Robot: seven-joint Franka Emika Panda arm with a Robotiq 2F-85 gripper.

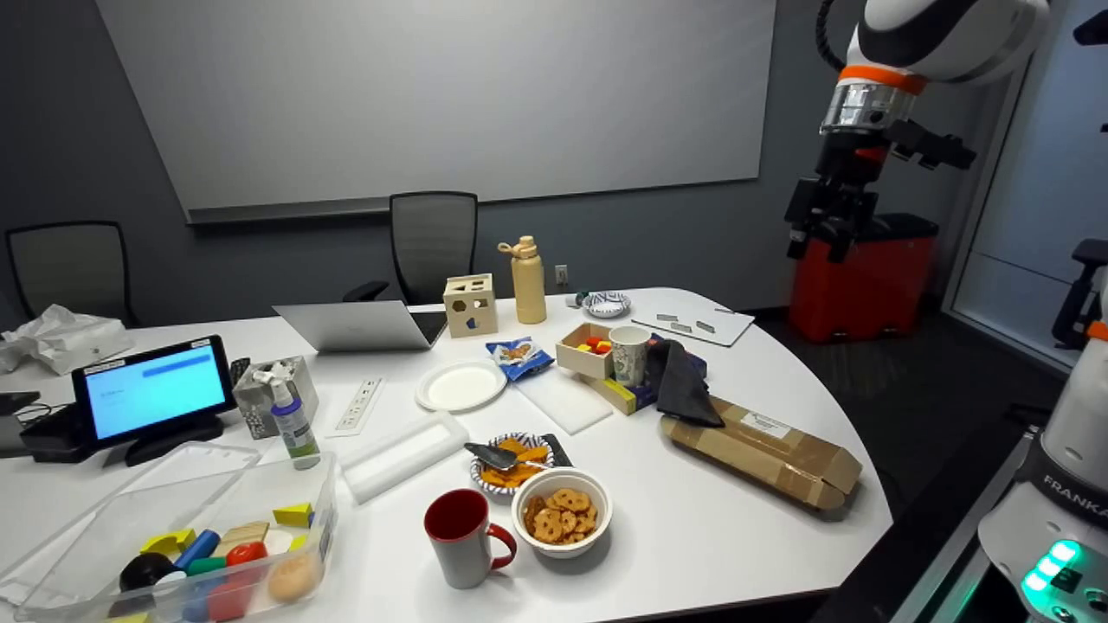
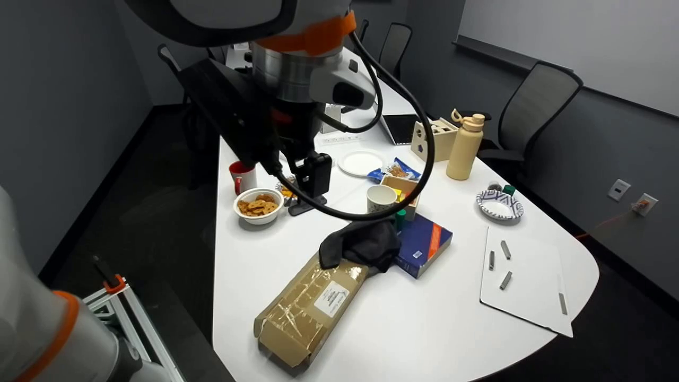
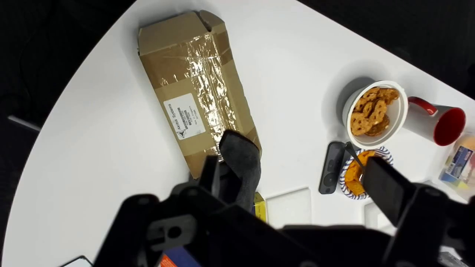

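Note:
High above the table my gripper (image 1: 820, 247) hangs at the right, clear of everything on it. In the wrist view its two fingers (image 3: 386, 189) stand wide apart with nothing held between them. Beneath lies a long cardboard box (image 3: 196, 84) with a white label, and a black cloth (image 3: 242, 162) drapes over one end of it. A white bowl of brown crackers (image 1: 561, 519) sits beside a grey mug with a red inside (image 1: 462, 550). Touching the bowl is a patterned bowl of orange snacks (image 1: 509, 472), with a dark spoon across it.
A patterned cup (image 1: 629, 358), a small wooden box with coloured blocks (image 1: 583, 360) and a blue book (image 2: 423, 242) crowd together behind the cloth. The tall bottle (image 2: 466, 146) stands farther back. Bare table surrounds the cardboard box's front side.

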